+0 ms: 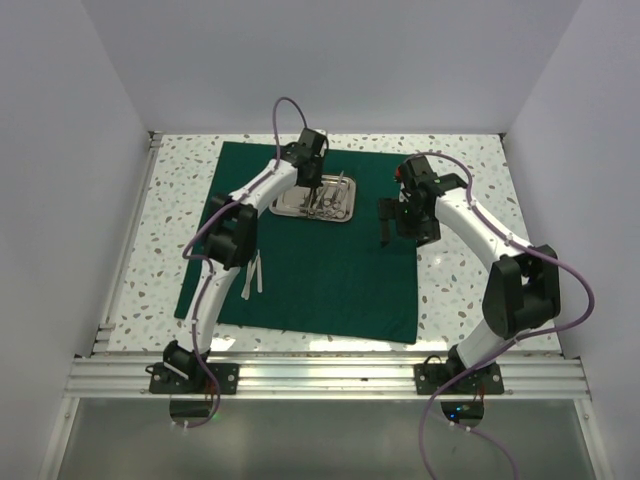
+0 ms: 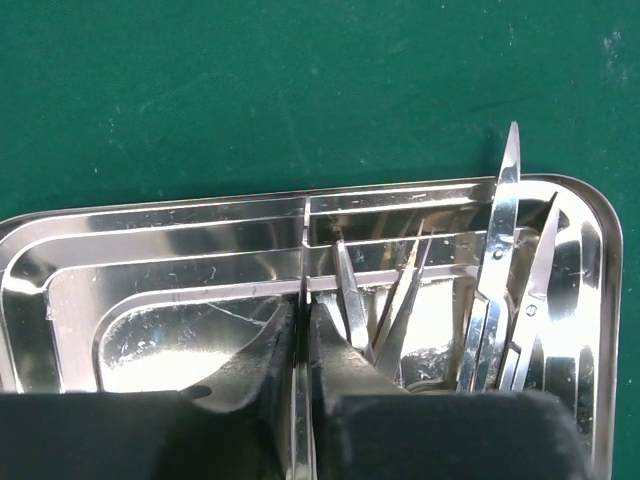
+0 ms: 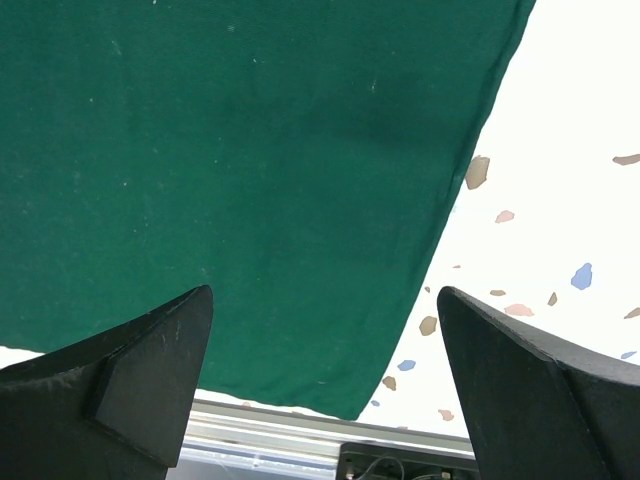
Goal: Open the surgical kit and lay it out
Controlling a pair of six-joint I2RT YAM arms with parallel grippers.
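Note:
A shiny metal tray [image 2: 170, 215] lies on the green cloth [image 1: 330, 285] with several instruments in its right part. My left gripper is down over the tray, fingertips close together on either side of a slim metal instrument [image 2: 305, 235]. Whether they press on it cannot be told. Right of it lie pointed tweezers [image 2: 400, 315] and two pairs of scissors [image 2: 494, 260], one tip over the rim. My right gripper stands wide open above the cloth's right side, nothing between its fingers.
Two slim light instruments [image 1: 254, 275] lie side by side on the cloth's left part. The cloth's middle and front are bare. Speckled tabletop [image 1: 465, 290] shows around the cloth, with a metal rail [image 1: 330, 370] along the front.

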